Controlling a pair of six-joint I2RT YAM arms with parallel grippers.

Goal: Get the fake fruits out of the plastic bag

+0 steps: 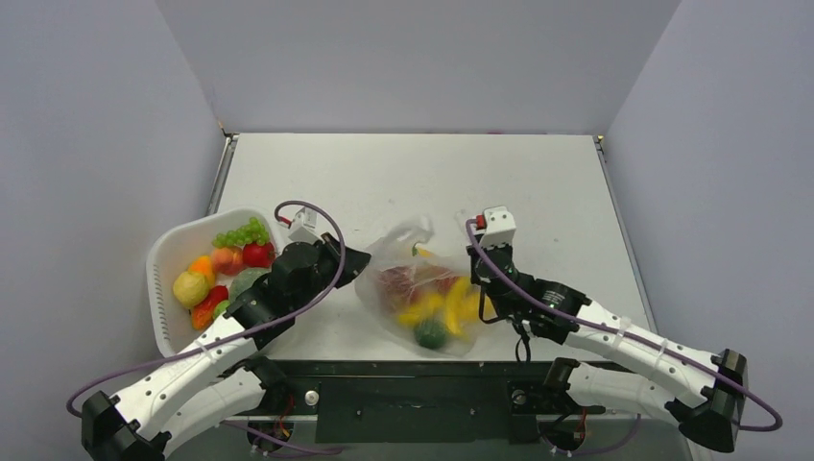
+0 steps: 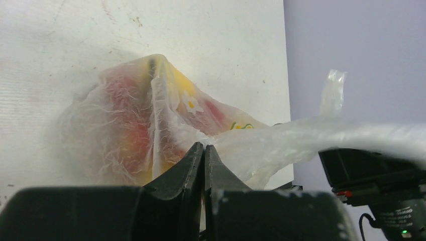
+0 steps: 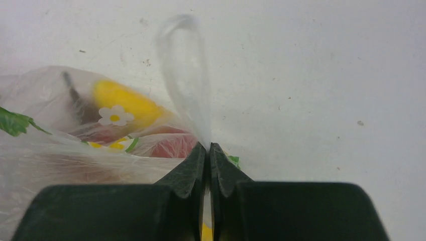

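The clear plastic bag (image 1: 394, 252) lies mid-table near the front edge, stretched between my two grippers. Through its film show yellow fruits (image 1: 451, 307), red ones (image 1: 403, 283) and a dark green one (image 1: 431, 333). At the bag's left side my left gripper is shut on the film. My right gripper is shut on the bag's other side, with a loop of film (image 3: 188, 75) standing up past its fingertips. A yellow fruit (image 3: 125, 100) is inside the bag in the right wrist view. In the top view, the right gripper's fingertips are hidden behind its own body.
At the left, a white basket (image 1: 158, 279) holds several fruits, among them green grapes (image 1: 242, 233) and a red apple (image 1: 258, 254). The table (image 1: 413, 173) is clear behind the bag and to the right.
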